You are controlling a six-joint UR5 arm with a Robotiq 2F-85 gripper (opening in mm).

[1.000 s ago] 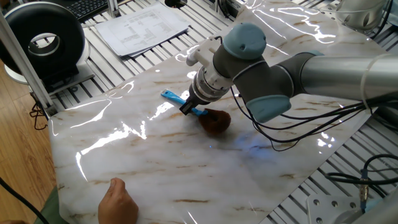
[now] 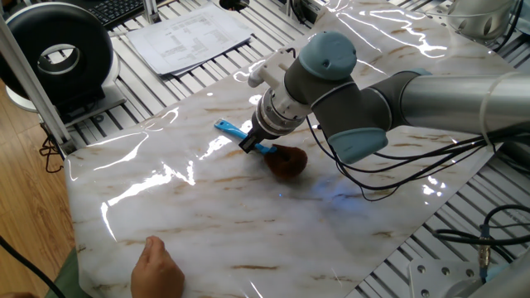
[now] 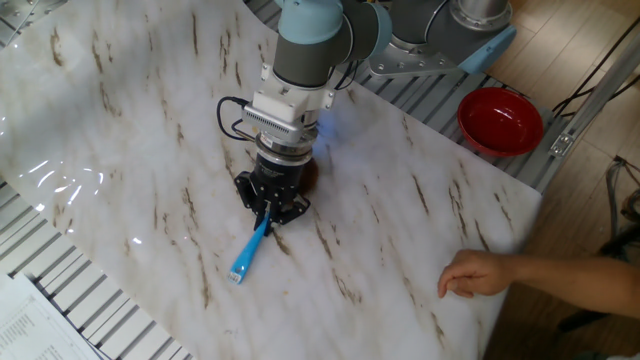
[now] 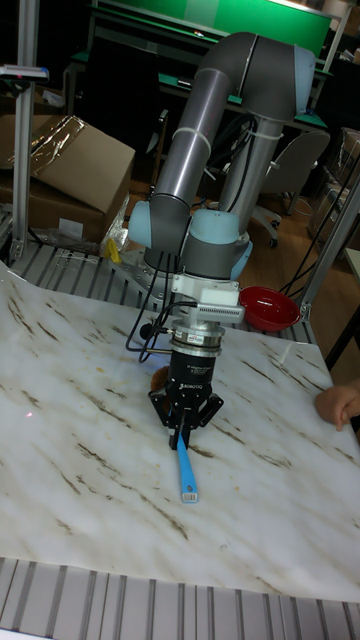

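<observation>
A brush with a blue handle (image 2: 231,130) and a round reddish-brown bristle head (image 2: 287,164) is at the middle of the marble-patterned sheet. My gripper (image 3: 264,222) points down over the handle, its fingertips drawn close together with the handle between them. In exterior view 3 the blue handle (image 4: 186,475) sticks out from the gripper (image 4: 182,439) towards the near edge, and the bristles (image 4: 160,380) show only partly behind the black fingers. Whether the brush rests on the sheet or hangs just above it, I cannot tell.
A red bowl (image 3: 500,122) stands just off the sheet's edge, near the robot's base. A person's hand (image 3: 476,273) rests at the sheet's edge. Papers (image 2: 189,40) lie on the slatted table beyond the sheet. Much of the sheet around the brush is clear.
</observation>
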